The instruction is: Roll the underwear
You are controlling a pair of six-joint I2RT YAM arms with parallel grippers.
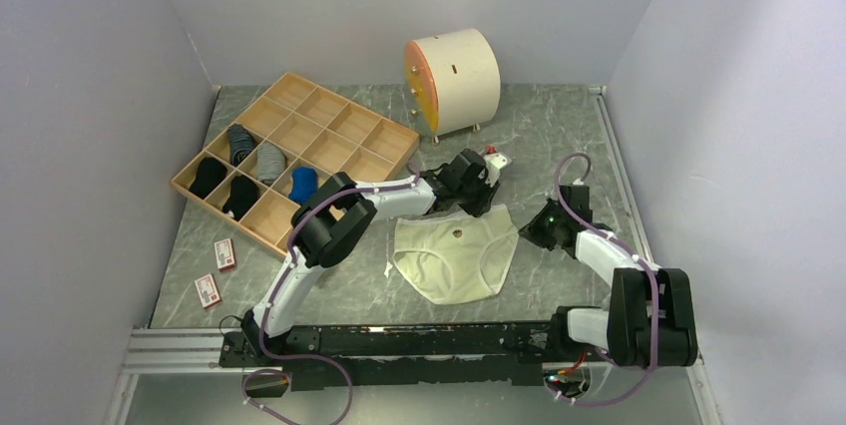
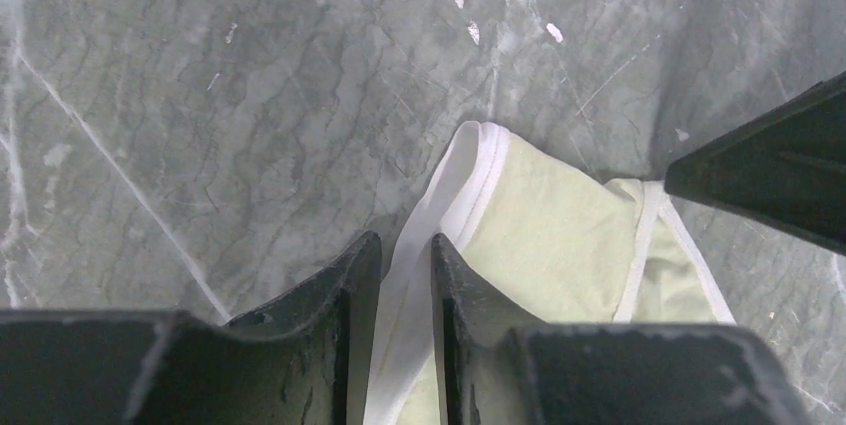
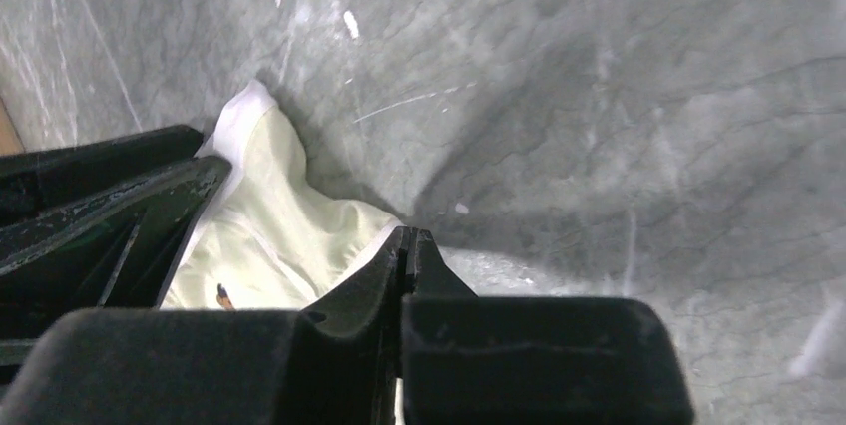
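The pale yellow underwear (image 1: 436, 267) lies spread flat on the table, its white waistband along the far side. At that waistband, right of its middle, my left gripper (image 1: 481, 212) is shut on the cloth; in the left wrist view the folded band (image 2: 407, 285) rises between its fingers. My right gripper (image 1: 522, 232) is at the underwear's right edge, just in front of the waist corner. In the right wrist view its fingertips (image 3: 423, 250) are together and meet the cloth's edge (image 3: 377, 243); no cloth can be made out between them. The left gripper's fingers (image 3: 190, 181) show there too.
A wooden divided box (image 1: 289, 136) with several rolled dark, grey and blue items stands at the left. Behind is a white drum-shaped cabinet (image 1: 459, 81). Two small red-and-white boxes (image 1: 208, 290) lie at the left front. Behind the underwear, the right part of the table is clear.
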